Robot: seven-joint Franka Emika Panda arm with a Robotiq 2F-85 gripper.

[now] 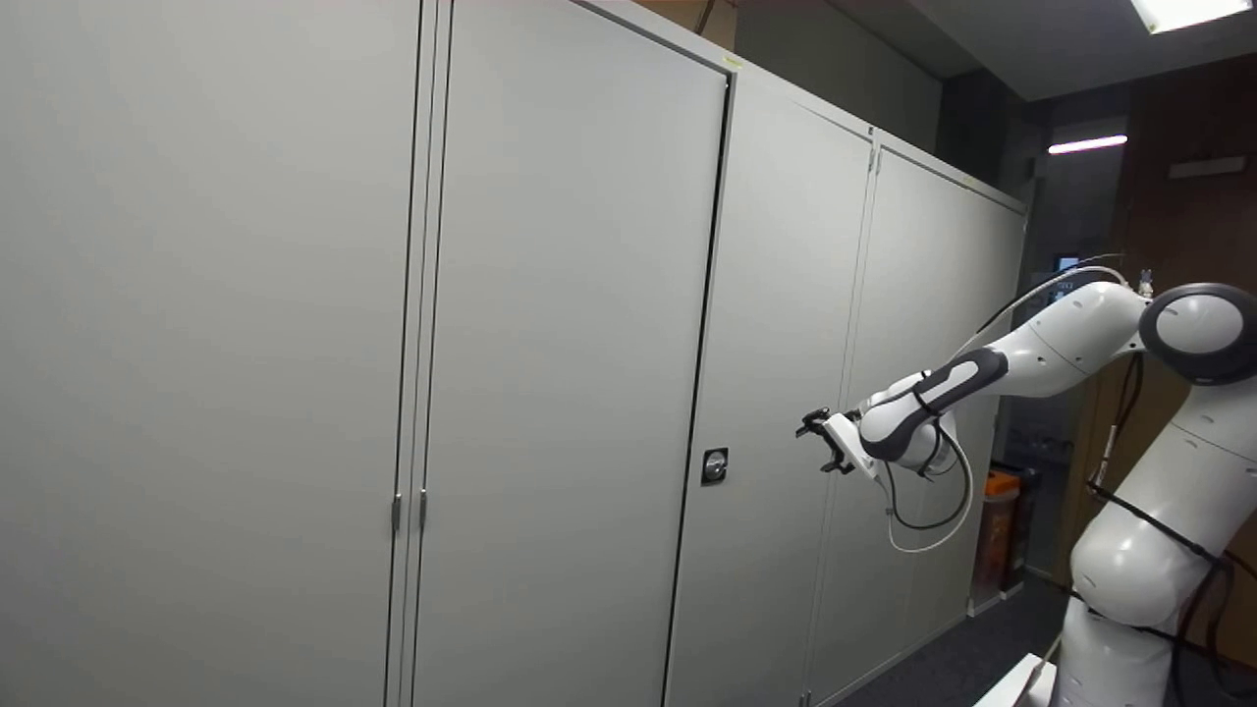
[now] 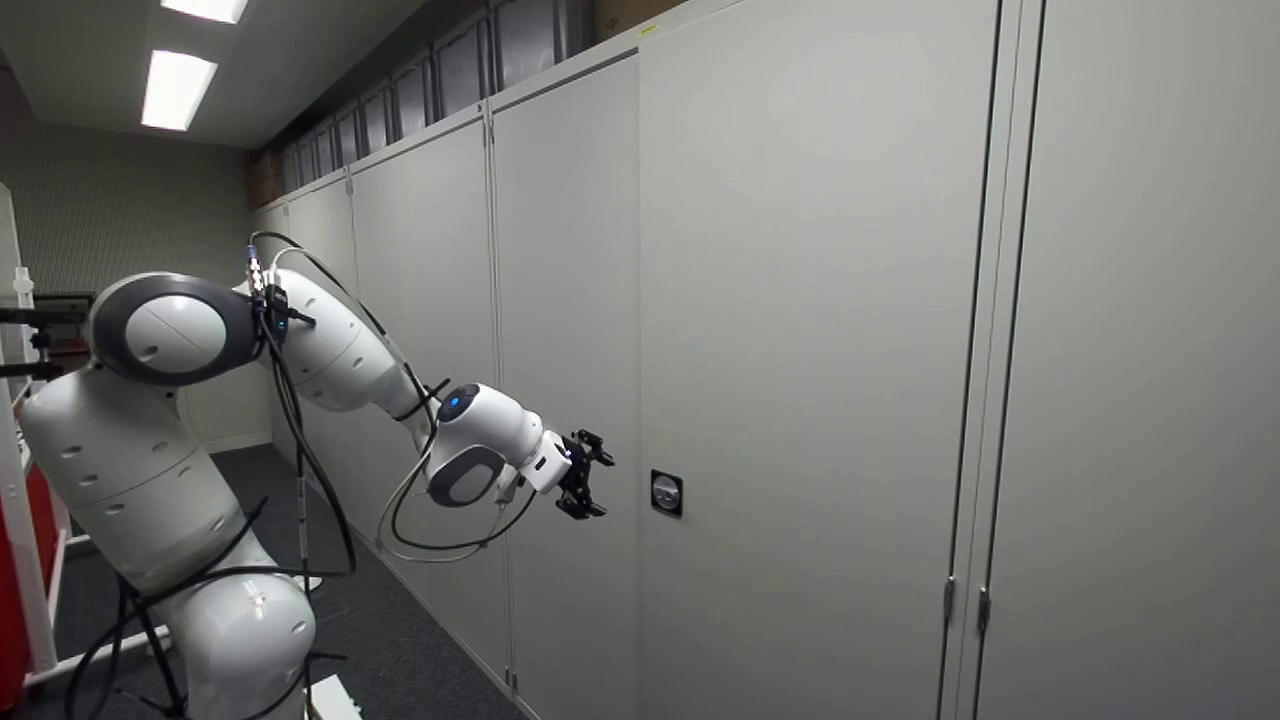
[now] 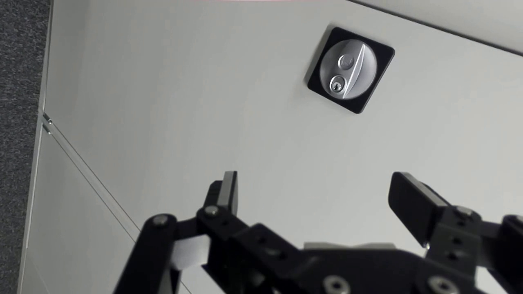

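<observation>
A round silver turn-knob with a keyhole, set in a black square plate, forms the lock [image 3: 356, 81] on a light grey cabinet door [image 3: 206, 88]. The lock [image 1: 715, 466] sits near that door's edge, beside a dark vertical gap. My gripper is open, its black fingers wide apart with nothing between them. In the wrist view the lock appears above the fingertips, upper right of centre. From outside, the gripper [image 2: 597, 486] hangs in front of the door to the left of the lock, at about its height and apart from it.
More closed cabinet doors [image 1: 566, 353] run along the wall on either side. Slim handles [image 2: 984, 610] mark another pair of doors. Loose cables [image 2: 438, 540] hang below the wrist. An orange-topped bin [image 1: 999, 518] stands at the far end; bare dark carpet [image 2: 396, 612] lies below.
</observation>
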